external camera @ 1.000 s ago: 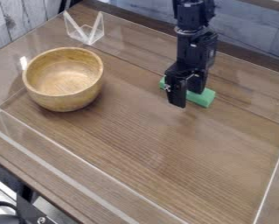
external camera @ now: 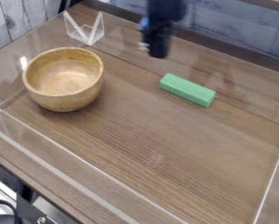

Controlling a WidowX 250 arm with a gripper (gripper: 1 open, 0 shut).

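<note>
My gripper (external camera: 155, 44) is a dark, motion-blurred shape at the top centre, raised above and behind a green block (external camera: 187, 90), apart from it; its fingers are too blurred to read. The green block lies flat on the wooden table (external camera: 153, 166), right of centre. A round wooden bowl (external camera: 63, 74) sits empty at the left.
A small clear V-shaped stand is at the back left. The front and right of the table are clear. Dark cables show at the lower left corner, beyond the table's edge.
My gripper has risen up and back from the green block, which now shows uncovered, shifted very little if at all.
</note>
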